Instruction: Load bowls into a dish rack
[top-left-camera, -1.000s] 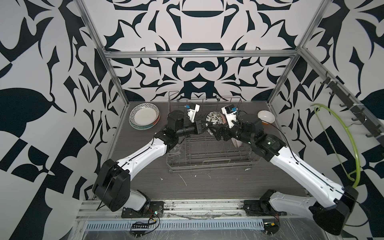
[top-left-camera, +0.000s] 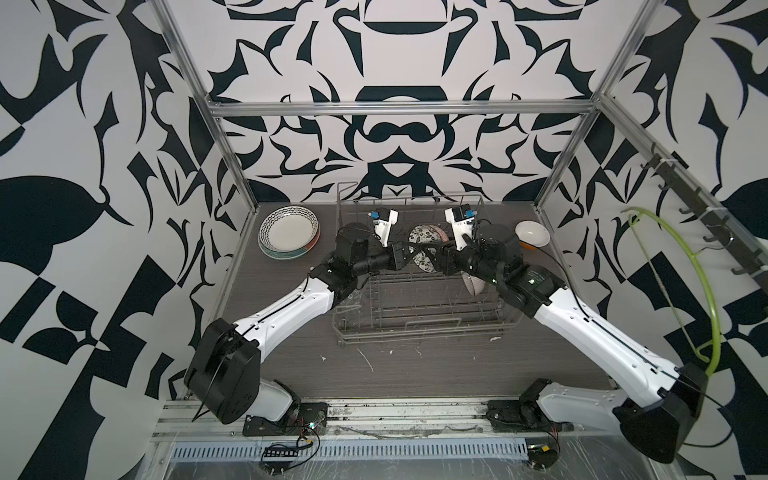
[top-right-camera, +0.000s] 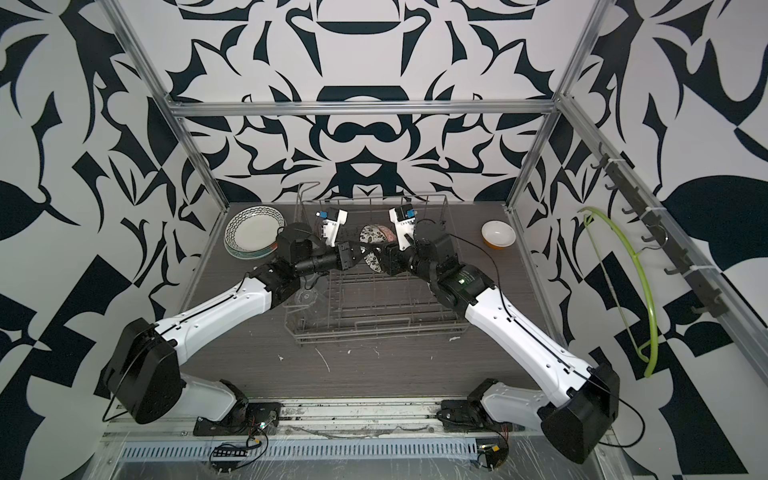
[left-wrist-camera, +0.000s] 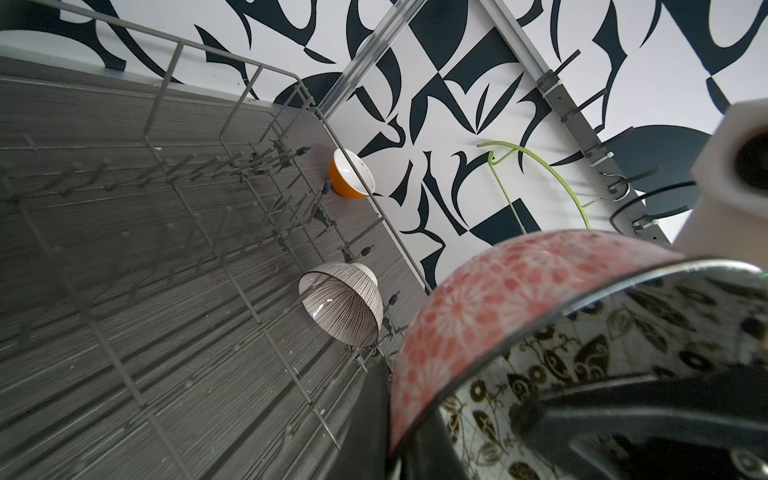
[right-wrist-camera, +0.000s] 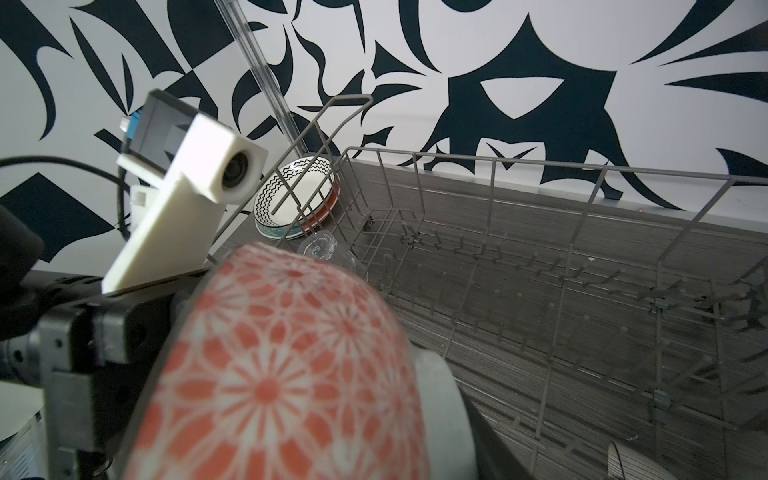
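Observation:
A bowl (left-wrist-camera: 512, 312), pink-flowered outside and dark-floral inside, is held tilted between both grippers above the dish rack (top-left-camera: 424, 324). In the left wrist view its rim passes between the fingers of my left gripper (top-left-camera: 411, 249), which is shut on it. My right gripper (top-left-camera: 434, 256) comes in from the other side, one finger (left-wrist-camera: 640, 408) inside the bowl, and is shut on it. The bowl's outer wall (right-wrist-camera: 296, 376) hides most of the right fingers in the right wrist view. A striped bowl (left-wrist-camera: 344, 300) sits tilted in the rack's right side.
White plates or bowls with patterned rims (top-left-camera: 289, 230) are stacked left of the rack. An orange bowl, white inside (top-left-camera: 533, 233), stands to its right. A clear glass (right-wrist-camera: 328, 249) is at the rack's left side. The rack's front and middle look empty.
The right gripper has shifted slightly left toward the left gripper, and the floral bowl has turned and moved a little left with it. The left arm looks nearly still.

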